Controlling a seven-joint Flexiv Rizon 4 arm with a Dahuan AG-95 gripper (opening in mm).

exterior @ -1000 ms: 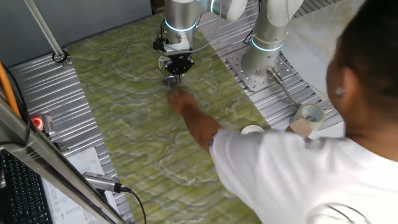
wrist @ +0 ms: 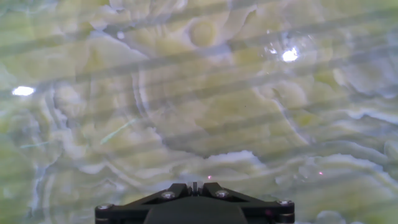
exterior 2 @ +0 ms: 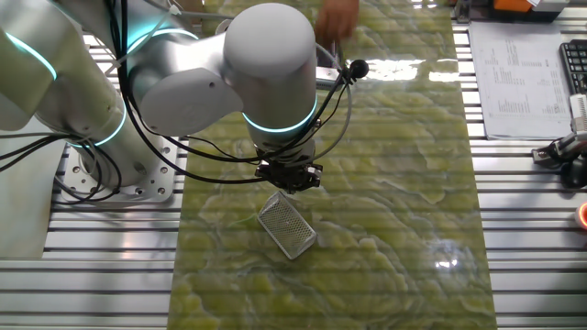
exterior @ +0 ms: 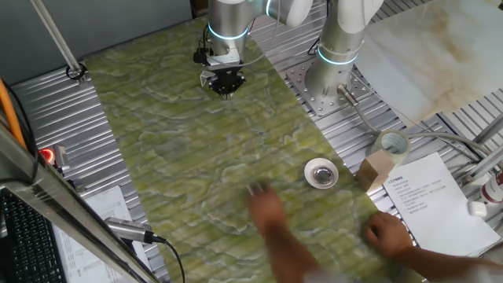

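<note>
My gripper (exterior: 227, 95) hangs over the green marbled surface, near the arm's side of the table. In the wrist view the two fingertips meet and nothing shows between them, so the gripper is shut. A flat, pale perforated piece (exterior 2: 286, 225), like a grater, lies on the surface just beside the gripper (exterior 2: 292, 187) in exterior view 2. The wrist view shows only bare surface ahead of the fingers. A white dish (exterior: 321, 173) with a round metallic centre sits near the surface's edge.
A person's hand (exterior: 267, 208), blurred, is over the surface; what its fingers hold is unclear. The other hand (exterior: 387, 233) rests at the edge. A cardboard-coloured block (exterior: 375, 170), a tape roll (exterior: 391, 145) and a printed sheet (exterior: 440, 204) lie to the right. Much of the green surface is clear.
The person's hand has drawn back from beneath my gripper, taking a shiny thing away from there. The person's head and torso have left the view, uncovering the dish. My arm has not moved.
</note>
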